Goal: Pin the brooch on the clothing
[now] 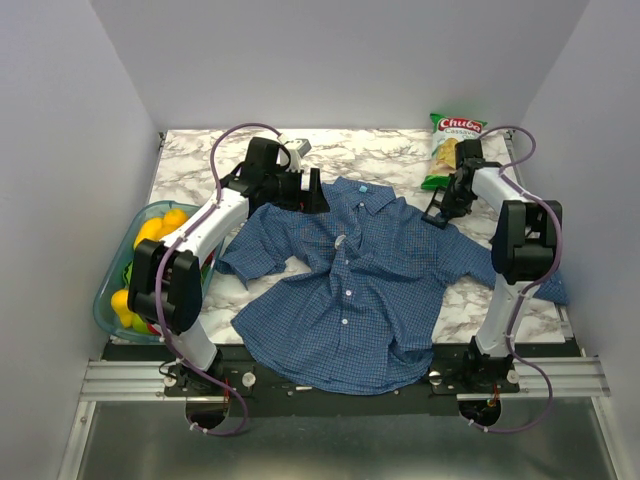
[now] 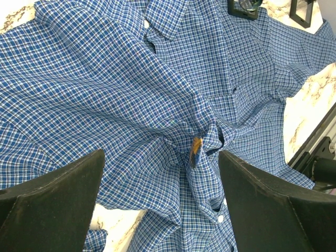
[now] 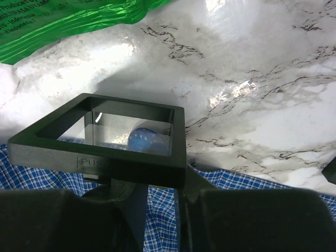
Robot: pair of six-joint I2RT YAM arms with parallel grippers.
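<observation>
A blue checked shirt (image 1: 350,290) lies spread on the marble table. In the right wrist view a black square display case (image 3: 98,155) with a clear pane holds a small blue speckled oval (image 3: 140,140), likely the brooch. My right gripper is directly at the case's near edge; whether its fingers grip it is hidden. The case sits at the shirt's upper right in the top view. My left gripper hangs open over the shirt's left part, with nothing between its fingers.
A green chip bag (image 1: 448,150) lies at the back right, just behind the case. A teal basket (image 1: 112,280) of fruit stands at the left. Bare marble shows along the back left.
</observation>
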